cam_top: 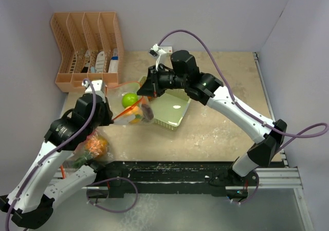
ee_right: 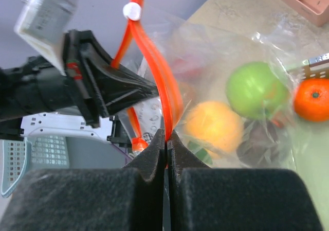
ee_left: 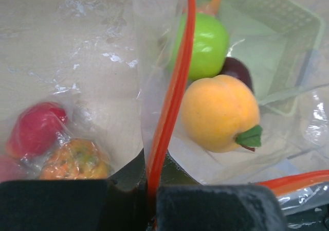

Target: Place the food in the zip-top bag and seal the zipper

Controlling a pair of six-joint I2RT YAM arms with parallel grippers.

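Between my two grippers hangs a clear zip top bag (cam_top: 117, 95) with an orange zipper edge (ee_left: 175, 94). Inside it are a green fruit (ee_left: 204, 46), a yellow-orange fruit (ee_left: 218, 115) with a leaf, and a dark purple food (ee_left: 237, 72). My left gripper is shut on the orange edge at one side of the mouth. At another part of the edge, my right gripper is shut on it. The mouth gapes between them in the left wrist view. An orange fruit (ee_right: 312, 99) lies outside the bag.
A pale green basket (cam_top: 171, 111) stands just right of the bag. Another clear bag of food (cam_top: 95, 145) lies at the front left. A pink divided organizer (cam_top: 66, 79) stands at the back left. The table's right side (cam_top: 226, 112) is clear.
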